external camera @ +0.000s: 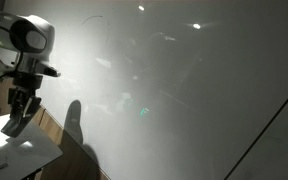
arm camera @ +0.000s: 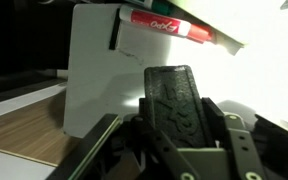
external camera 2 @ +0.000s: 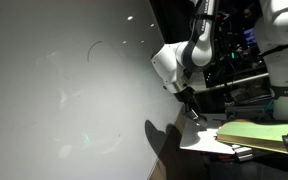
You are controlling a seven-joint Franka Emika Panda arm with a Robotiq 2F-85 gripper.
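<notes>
My gripper is shut on a dark block (arm camera: 174, 92) with a worn grey face, which looks like a whiteboard eraser. In exterior view 1 the gripper (external camera: 24, 96) points down, and the block (external camera: 18, 118) is over the white tabletop (external camera: 39, 152). Whether the block touches that surface I cannot tell. The wrist view has a red marker (arm camera: 169, 24) lying on the white tabletop (arm camera: 89, 75), beyond the block. Part of a green-ended marker shows at the top edge.
A large whiteboard (external camera: 174, 90) with faint smears and a small green mark (external camera: 144, 112) fills much of exterior view 1. A yellow-green flat object (external camera 2: 254, 134) sits near the white tabletop in exterior view 2. Wood (external camera: 69, 145) runs below the board.
</notes>
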